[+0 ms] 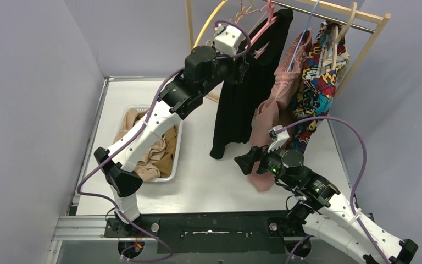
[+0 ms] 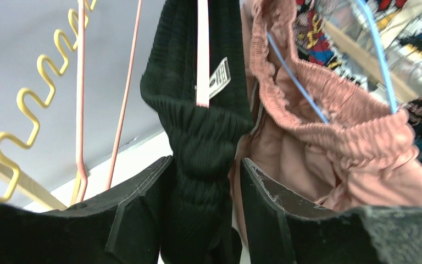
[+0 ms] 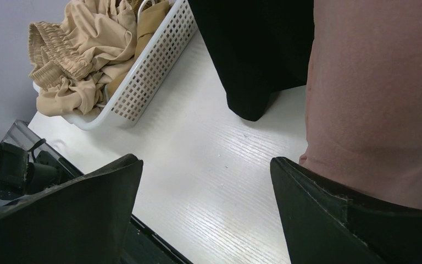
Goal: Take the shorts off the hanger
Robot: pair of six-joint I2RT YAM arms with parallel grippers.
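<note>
Black shorts hang from a pink hanger on the rack. In the left wrist view their bunched black cloth drops between the two fingers of my left gripper, which is open. The pink hanger's bar comes down over the waistband, beside a white label. My right gripper is also open, with only the white table showing between its fingers; it stands low in front of pink trousers, whose pink cloth fills the right of its view.
Patterned shorts hang at the rack's right end. A yellow hanger and other pink hangers are to the left of the black shorts. A white basket with tan clothes stands left on the table. Bare table lies between.
</note>
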